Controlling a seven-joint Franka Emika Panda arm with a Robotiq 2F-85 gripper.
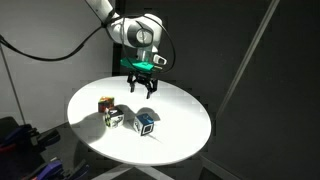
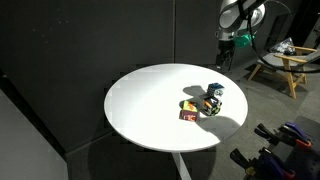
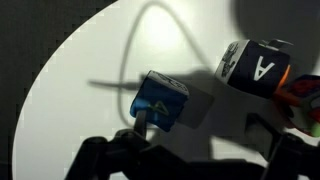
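Note:
My gripper hangs above the far part of the white round table, fingers spread and nothing between them. In the wrist view a blue block with a yellow-green mark on its face lies near the left finger, clear of it as the exterior views show. A dark block with a white letter A is toward the upper right. Beside it, partly cut off at the right edge, is a red and multicoloured block. In exterior view 1 the blue block stands apart, nearer the table's front.
The lettered block and the multicoloured block stand close together on the left of the table. Its right side is bare. A wooden chair stands on the floor beyond the table.

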